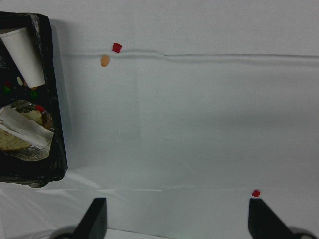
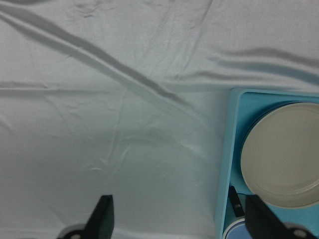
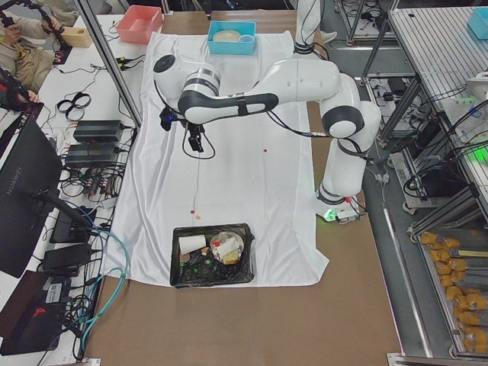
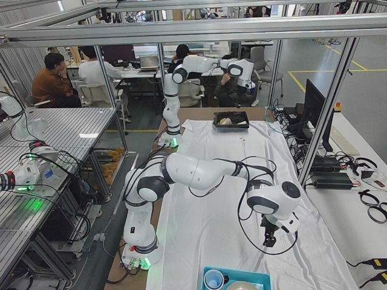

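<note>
My left gripper hangs open over the white cloth near the black bin (image 1: 59, 144), with nothing between its fingers. The bin holds a white paper cup (image 1: 24, 57) and a foil container with food scraps (image 1: 20, 144). Small red squares (image 1: 116, 48) and an orange oval (image 1: 104, 60) lie on the cloth. My right gripper is open too, above the cloth beside the blue tray (image 2: 225, 164), which holds a beige plate (image 2: 279, 154) and a blue cup (image 2: 238, 230).
A pink bin (image 3: 139, 24) stands on the cluttered side table, along with a monitor (image 3: 27, 198), scissors, cables and black boxes. The middle of the cloth is mostly clear.
</note>
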